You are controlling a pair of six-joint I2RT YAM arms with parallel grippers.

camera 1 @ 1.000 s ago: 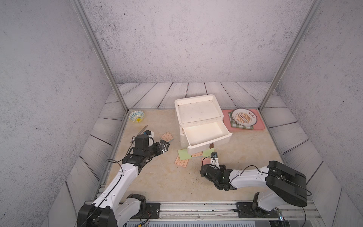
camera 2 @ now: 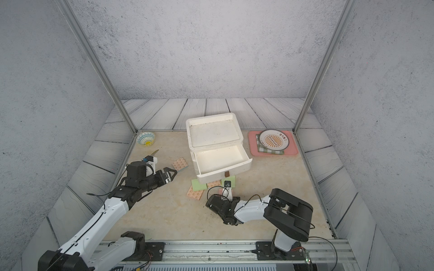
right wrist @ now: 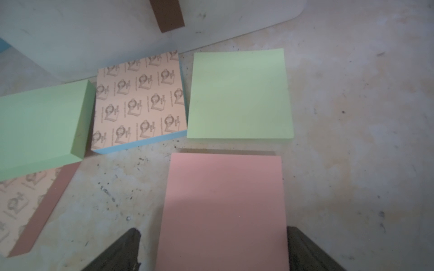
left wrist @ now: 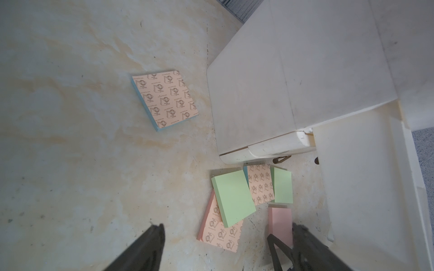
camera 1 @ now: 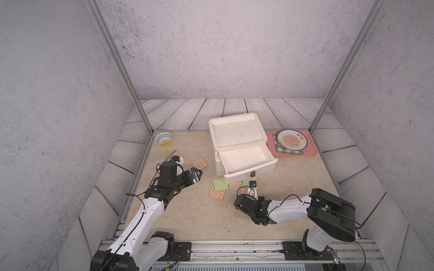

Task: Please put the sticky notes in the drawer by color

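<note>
The white drawer unit (camera 1: 237,133) stands at centre back, its drawer (camera 1: 244,158) pulled out and empty. Before it lie green pads (right wrist: 36,126) (right wrist: 239,92), a blue-edged pad (right wrist: 137,101), a pink-edged pad (left wrist: 219,230) and a pink pad (right wrist: 221,207). Another blue-edged pad (left wrist: 164,99) lies left of the unit. My right gripper is open, low, its fingers either side of the pink pad. My left gripper (camera 1: 196,176) is held over the table left of the drawer, at least partly open, with nothing seen between its fingers.
A bowl (camera 1: 163,138) stands at the back left. A pink tray (camera 1: 309,149) with a cloth and plate (camera 1: 291,140) sits at the back right. The front of the table is mostly clear apart from the arms.
My right arm has moved a little left and back, over the pink pad. The left arm has shifted only slightly.
</note>
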